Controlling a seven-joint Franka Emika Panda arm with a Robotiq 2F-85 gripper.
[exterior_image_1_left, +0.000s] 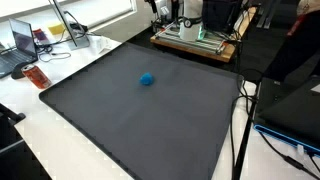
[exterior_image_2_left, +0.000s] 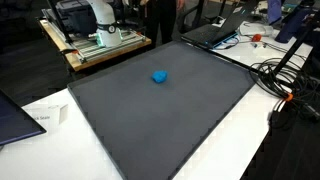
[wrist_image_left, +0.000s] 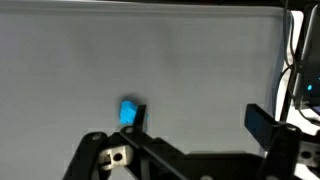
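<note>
A small blue object lies on the dark grey board, toward its far edge in exterior view 1. In exterior view 2 the same blue object sits in the board's far half; its exact kind is too small to tell. My gripper hangs well above the board in the wrist view, its fingers wide apart with nothing between them. The left finger partly covers the blue object. Neither exterior view clearly shows the gripper.
An orange-red can stands left of the board beside a laptop. Loose black cables run along the table's right side in exterior view 2. Apart from the blue object, the board is bare.
</note>
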